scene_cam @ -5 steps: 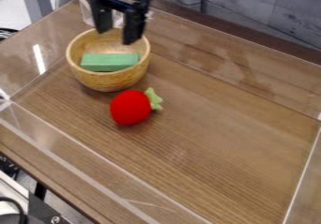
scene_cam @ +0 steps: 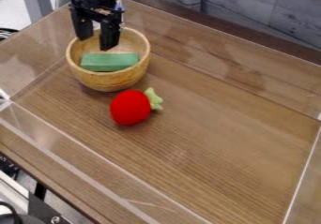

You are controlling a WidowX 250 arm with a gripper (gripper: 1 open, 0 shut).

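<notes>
My black gripper (scene_cam: 97,33) is at the top left, open, with its fingers over the back part of a round wooden bowl (scene_cam: 84,73). A light green block (scene_cam: 111,62) lies inside the bowl, just below the fingers. In front of the bowl, slightly right, lies a red toy tomato or strawberry (scene_cam: 130,108) with a pale green top.
The wooden table (scene_cam: 220,143) is clear across its middle and right. A darker raised edge runs along the back right. At the lower left the table ends, with floor and cables beyond.
My gripper has moved left from further right above the bowl and now sits lower over it. The bowl, block and red toy look unmoved.
</notes>
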